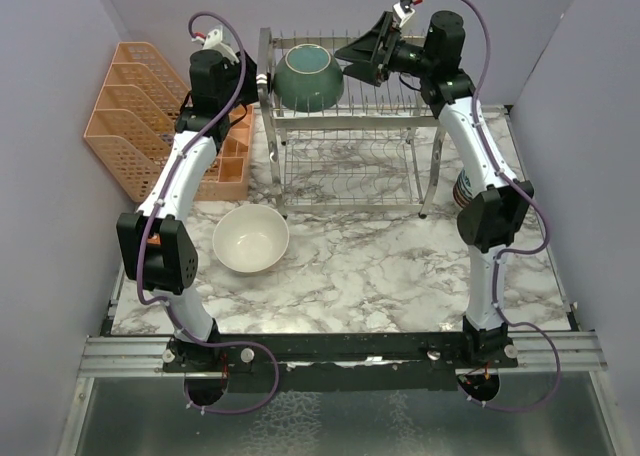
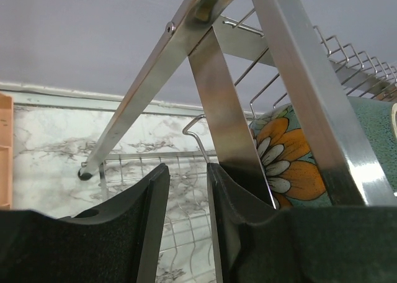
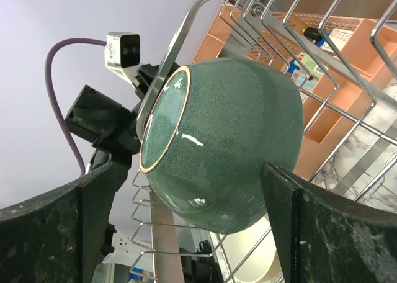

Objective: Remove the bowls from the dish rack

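A green bowl lies tilted in the upper tier of the metal dish rack, its base ring showing in the right wrist view. My left gripper is at the rack's left end, its fingers close together beside the metal frame; whether anything thin is between them I cannot tell. My right gripper stands open just to the right of the bowl, one finger on each side in its view. A flowered green surface shows behind the frame in the left wrist view.
A white bowl sits on the marble counter at front left. An orange organizer stands at back left. Stacked patterned dishes are partly hidden behind the right arm. The counter's front middle is clear.
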